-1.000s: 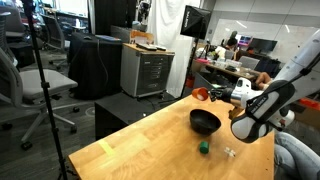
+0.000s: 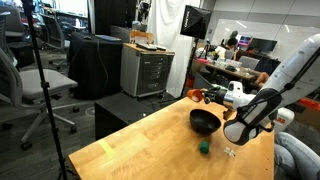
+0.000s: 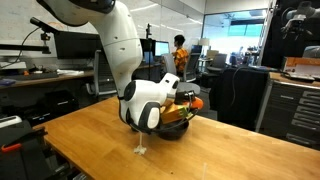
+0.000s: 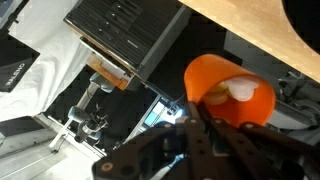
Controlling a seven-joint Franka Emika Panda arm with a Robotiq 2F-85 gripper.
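Observation:
An orange cup [image 4: 230, 88] fills the middle of the wrist view, its mouth toward the camera and something pale inside. My gripper [image 2: 210, 97] is shut on the cup, which shows as a small orange shape [image 2: 196, 96] in exterior view 1. A black bowl [image 2: 205, 122] sits on the wooden table, just below and nearer than the cup. Exterior view 2 has the cup [image 3: 195, 103] at the bowl's far right side, with the arm partly covering the bowl [image 3: 174, 131]. The exact finger contact is hard to make out.
A green object [image 2: 204, 147] lies on the table in front of the bowl, with a small white item [image 2: 230, 152] to its right. The wooden tabletop [image 2: 145, 145] left of the bowl is clear. A dark cabinet [image 2: 143, 72] stands behind the table.
The held cup has shifted slightly down and left in exterior view 1, and its tilt looks a little different. The bowl and green object have stayed in place.

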